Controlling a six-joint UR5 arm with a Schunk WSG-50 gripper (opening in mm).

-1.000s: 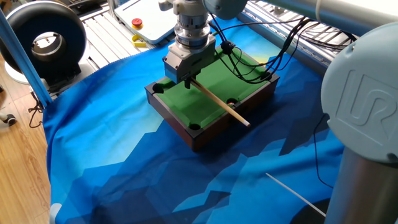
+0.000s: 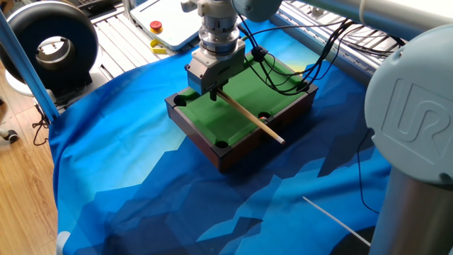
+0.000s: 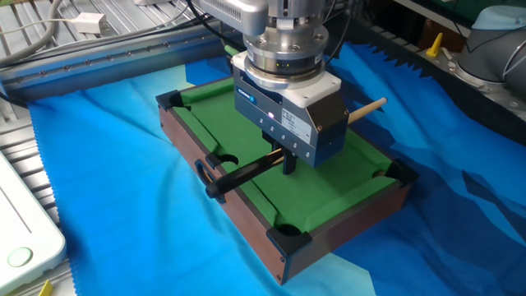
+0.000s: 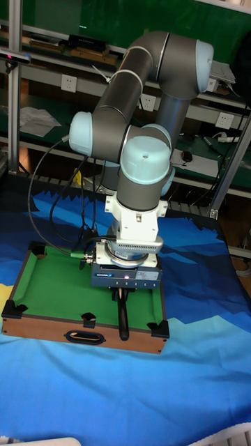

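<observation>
A small pool table (image 3: 340, 240) with green felt and brown wooden sides rests on the blue cloth. My gripper (image 3: 281, 161) is over the felt near one end, shut on a cue stick. In exterior view 2 the cue's dark handle (image 3: 242, 175) sticks out on the near side, and its pale wooden end (image 3: 367, 110) reaches past the far side. The wooden shaft (image 2: 251, 118) slants across the felt and beyond the rail in exterior view 1. From the front, the handle (image 4: 123, 316) points toward the camera below the gripper. No balls show on the felt.
Black cables (image 2: 311, 74) hang beside the arm over the pool table. A thin white stick (image 2: 336, 220) lies on the cloth at lower right in exterior view 1. Open cloth (image 2: 120, 191) surrounds the pool table's near sides. A red button (image 2: 156, 25) sits at the back.
</observation>
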